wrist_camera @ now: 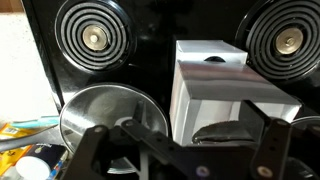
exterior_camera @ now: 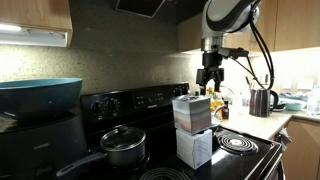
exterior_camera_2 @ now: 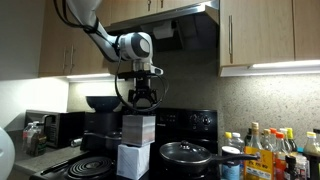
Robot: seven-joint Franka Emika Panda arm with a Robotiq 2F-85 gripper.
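Observation:
Two pale cardboard boxes stand stacked on the black stove. The upper box (exterior_camera: pixel 193 113) has grey bands and sits on a white lower box (exterior_camera: pixel 194 149). Just above the stack, my gripper (exterior_camera: pixel 209 86) points downward with its fingers open and empty. From the other side, the gripper (exterior_camera_2: pixel 143 101) hangs over the upper box (exterior_camera_2: pixel 138 129), apart from it. In the wrist view the upper box (wrist_camera: pixel 235 88) fills the space below and ahead of the fingers, with a dark oval opening partly hidden by the gripper. The lower box (wrist_camera: pixel 209 48) shows beyond it.
A lidded pan (exterior_camera: pixel 124 148) stands beside the stack, its handle pointing outward. A large blue pan (exterior_camera: pixel 40 96) rests at the left. Several bottles (exterior_camera_2: pixel 265 150) crowd the right counter. Two bare burners show beside the boxes. The range hood (exterior_camera_2: pixel 180 33) is overhead.

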